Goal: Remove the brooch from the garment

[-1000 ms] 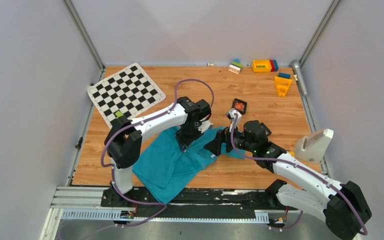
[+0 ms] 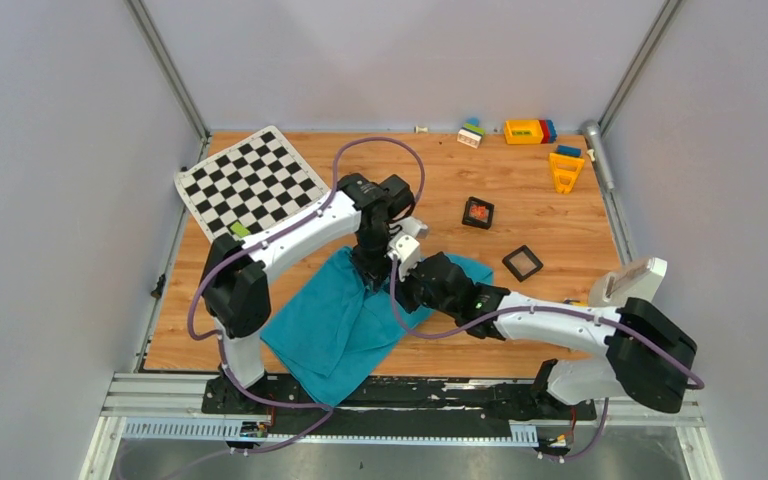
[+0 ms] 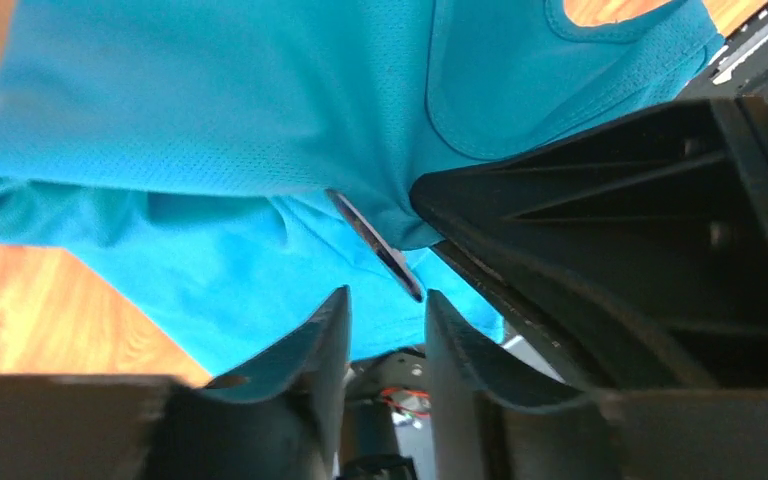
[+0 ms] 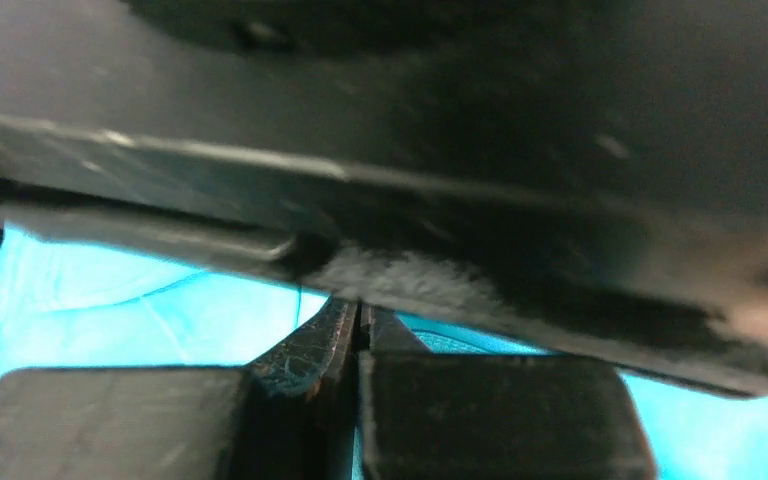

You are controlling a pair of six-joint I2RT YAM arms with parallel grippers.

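Note:
A teal garment (image 2: 325, 325) lies rumpled on the table. In the left wrist view, a thin dark bar with a pale edge, apparently the brooch (image 3: 375, 243), sits edge-on at a fold. My left gripper is part open just below it; the bar's lower end is close to one fingertip. From the right, my right gripper reaches the cloth beside the bar. The right wrist view shows its fingers (image 4: 305, 345) shut together over the garment; whether they pinch cloth cannot be seen. In the top view, the arms hide the brooch.
The two grippers are very close together; the left one's dark body (image 4: 410, 120) fills the upper right wrist view. A checkerboard (image 2: 252, 180) lies at the back left. Two small dark frames (image 2: 478, 213) and toy bricks (image 2: 527, 132) are toward the back right.
The right arm has moved left across the garment until its gripper meets the left one. My left arm has shifted slightly left and toward the back.

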